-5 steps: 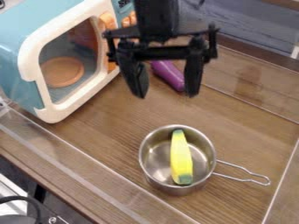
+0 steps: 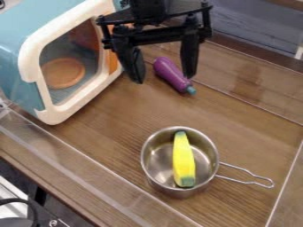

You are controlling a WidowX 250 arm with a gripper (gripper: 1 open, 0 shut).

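My black gripper (image 2: 164, 62) is at the top centre with its two fingers spread open, above the worktop. Just below and between them a purple eggplant (image 2: 169, 73) with a green end lies on the wood. A steel pot (image 2: 158, 162) with a wire handle sits in the lower middle, holding a yellow, elongated vegetable (image 2: 183, 164) with green tips.
A teal and white toy microwave (image 2: 27, 35) stands open at the left with an orange disc (image 2: 63, 74) inside. The wooden worktop (image 2: 249, 124) is bare to the right, bounded by a grey wall at the back.
My gripper has moved up in the view, away from the camera toward the back, uncovering more of the eggplant. The pot and its contents are unchanged.
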